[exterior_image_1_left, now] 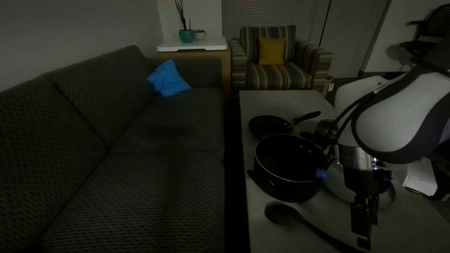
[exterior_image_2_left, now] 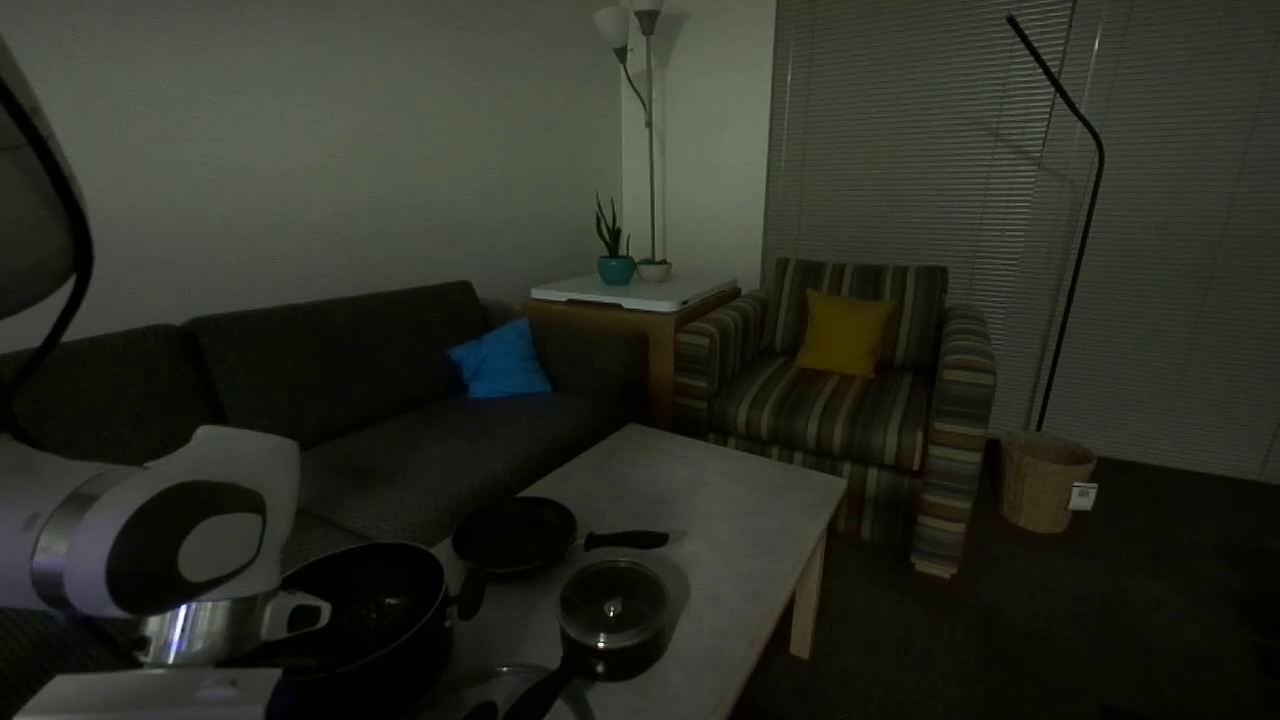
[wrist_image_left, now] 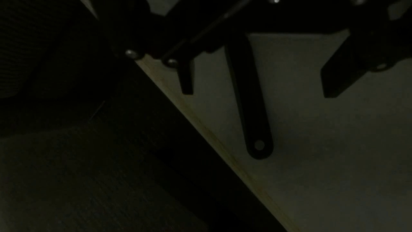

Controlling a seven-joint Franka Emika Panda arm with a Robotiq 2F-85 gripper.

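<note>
A black spoon (exterior_image_1_left: 281, 213) lies on the table in front of the big pot, its handle running toward the lower edge of exterior view 1. Beside that handle my gripper (exterior_image_1_left: 365, 229) points down. From the wrist, the gripper is open, its fingers wide apart. A dark handle (wrist_image_left: 257, 127) with a hole in its end shows between and below them, with clear space on both sides. The big black pot (exterior_image_1_left: 291, 185) stands empty as far as its dark inside shows. In exterior view 2 my fingers are out of frame.
A frying pan (exterior_image_1_left: 270, 125) and a small lidded pot (exterior_image_2_left: 614, 612) stand farther back on the table (exterior_image_2_left: 720, 474). A clear lid lies beside the big pot, partly behind my arm. Along the left side runs the sofa (exterior_image_1_left: 168, 181), with a gap between it and the table.
</note>
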